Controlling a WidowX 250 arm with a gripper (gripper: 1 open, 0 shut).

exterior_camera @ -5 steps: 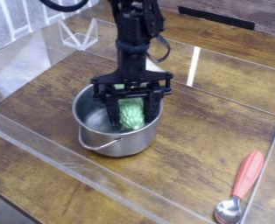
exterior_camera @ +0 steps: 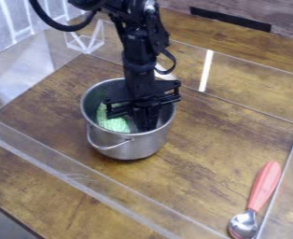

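Note:
A steel pot (exterior_camera: 127,142) with a wire handle stands on the wooden table in the camera view. My black gripper (exterior_camera: 143,114) reaches down into it, covering much of the inside, with its fingertips mostly hidden. A pale green object (exterior_camera: 110,121) is partly visible at the pot's left inner side, beside the gripper. Nothing sits between the fingers.
An ice-cream scoop with a pink handle (exterior_camera: 264,185) lies at the front right. A clear low barrier (exterior_camera: 206,71) runs around the work area. The wooden table (exterior_camera: 217,145) is bare right of the pot except for the ice-cream scoop.
My gripper has sunk lower into the pot. The green object, central under the gripper a second ago, now shows at the left inner side. My gripper's fingers have just closed beside the green object and missed it, leaving nothing between them.

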